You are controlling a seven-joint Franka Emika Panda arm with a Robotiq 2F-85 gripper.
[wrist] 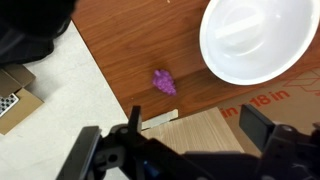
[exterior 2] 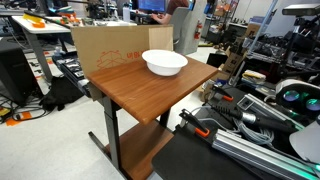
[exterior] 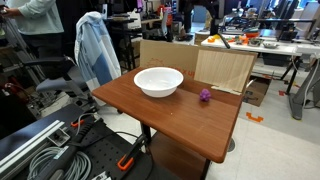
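Note:
A white bowl [exterior: 158,82] stands on the brown wooden table [exterior: 185,120], and it also shows in exterior view 2 as a white bowl [exterior 2: 165,62]. To the right of it in exterior view 1 lies a small purple object [exterior: 205,95], alone on the wood. The wrist view looks down on the purple object [wrist: 163,82], with part of the bowl [wrist: 262,35] at the upper right. My gripper is open above the table, its dark fingers [wrist: 95,145] wide apart and nothing between them. The purple object cannot be made out in exterior view 2.
A light wooden panel [exterior: 225,69] and a cardboard sheet [exterior 2: 105,45] stand along the table's edge. The table's front part is clear. Cables and a metal rail [exterior 2: 250,155] lie beside the table.

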